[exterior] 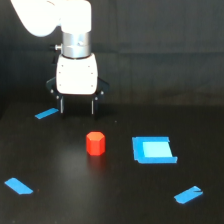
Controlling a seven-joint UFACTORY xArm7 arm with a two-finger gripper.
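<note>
A red six-sided block point(95, 144) sits on the dark table near the middle of the view. Behind it and a little to its left, my white gripper point(78, 104) points downward. Its two dark fingers stand wide apart, with only empty space between them. Gripper and block are clear of each other.
Right of the block lies a pale square point(157, 149) framed in blue tape. Short blue tape strips mark the table at the front left point(18, 186), front right point(188, 195) and back left point(46, 114). Otherwise the black tabletop is bare.
</note>
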